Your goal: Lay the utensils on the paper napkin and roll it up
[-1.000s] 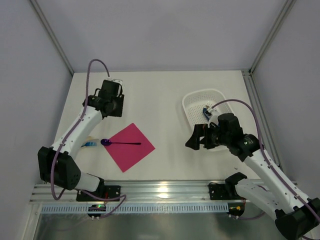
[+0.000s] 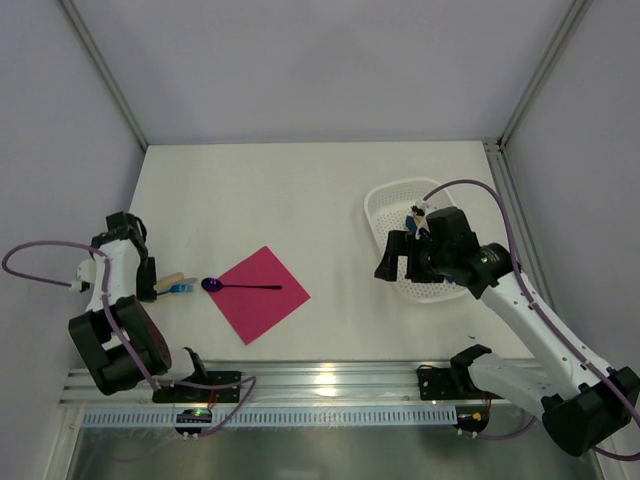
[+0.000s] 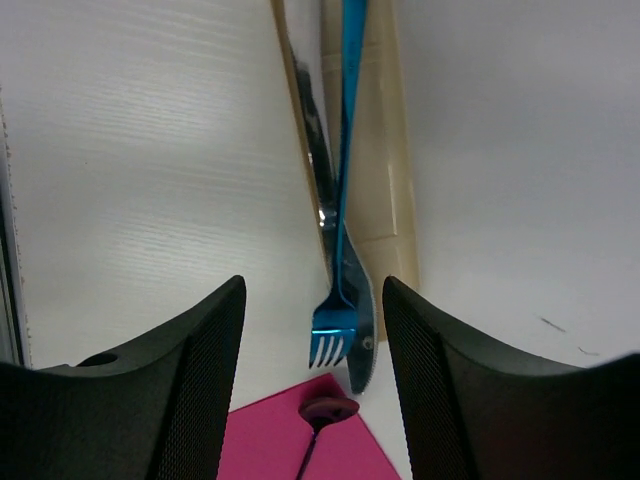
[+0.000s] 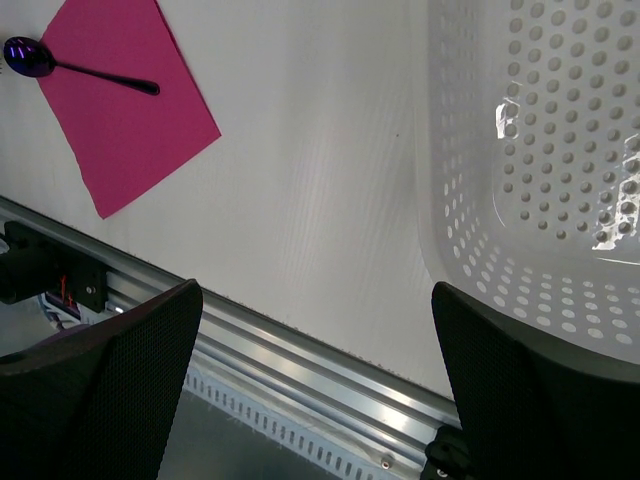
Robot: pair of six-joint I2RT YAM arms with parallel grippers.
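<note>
A pink napkin (image 2: 260, 310) lies centre-left, with a dark purple spoon (image 2: 212, 285) on it, also visible in the right wrist view (image 4: 28, 55). At the table's left, a tan wooden holder (image 3: 385, 160) carries a blue fork (image 3: 334, 322) and a silver knife (image 3: 362, 355). My left gripper is open above them, fingers either side of the fork head and knife blade, apparently holding nothing. My right gripper is open at the left rim of the white basket, empty.
The white perforated basket (image 2: 378, 210) stands at the right, with something blue inside, partly hidden by the right arm. The back and middle of the table are clear. A metal rail (image 2: 330, 372) runs along the front edge.
My left gripper has swung from the back-left down and leftward to the fork and knife holder. The right arm has shifted slightly; the napkin and spoon are unmoved.
</note>
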